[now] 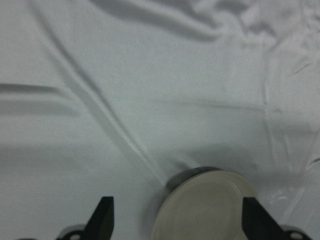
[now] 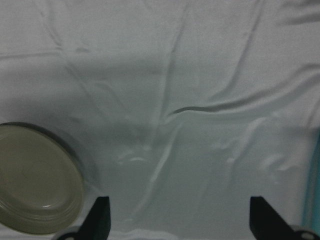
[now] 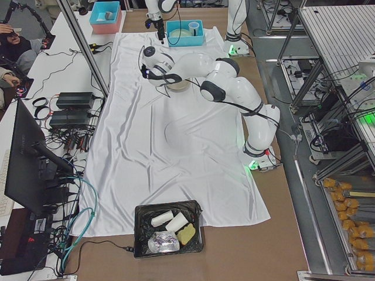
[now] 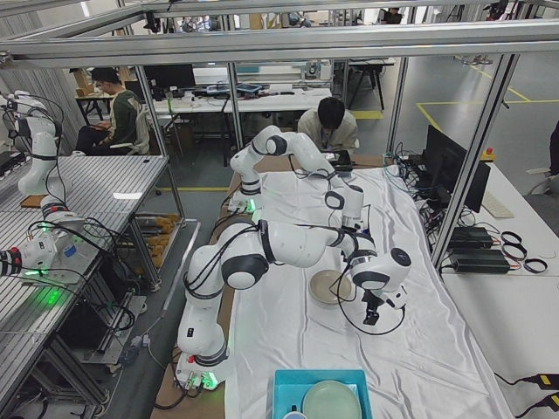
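Note:
A beige bowl point(image 4: 327, 285) rests on the white cloth point(image 3: 146, 146) below the arms; in the camera left view an arm mostly hides it. In the left wrist view its rounded rim point(image 1: 202, 205) shows beneath my open left gripper, whose fingertips stand wide apart. In the right wrist view the bowl point(image 2: 40, 177) lies at the left of my open right gripper, with only cloth between the fingers.
A blue tray point(image 4: 279, 393) holding a green plate point(image 4: 332, 401) and a cup stands at one end of the cloth. A black bin point(image 3: 140, 231) with several items is at the other. Much of the cloth is clear.

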